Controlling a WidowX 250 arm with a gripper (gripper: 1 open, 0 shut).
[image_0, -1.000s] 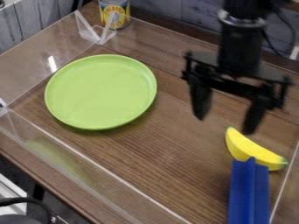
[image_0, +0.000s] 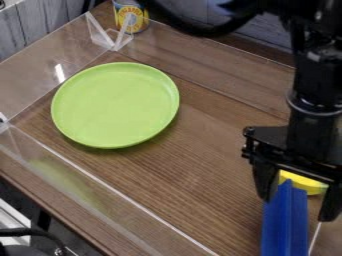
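Observation:
My black gripper (image_0: 294, 176) hangs open at the right side, low over a yellow banana (image_0: 305, 182) and a blue bar-shaped object (image_0: 285, 230) at the lower right. Its body hides much of the banana; whether the fingers touch either object I cannot tell.
A green plate (image_0: 115, 104) rests on the wooden table (image_0: 160, 190) at the left. A can (image_0: 131, 16) stands at the back beside clear plastic fittings. The middle of the table is clear, and transparent edging runs along the left.
My gripper has moved down and toward the front right, from behind the banana to over the banana and the blue object.

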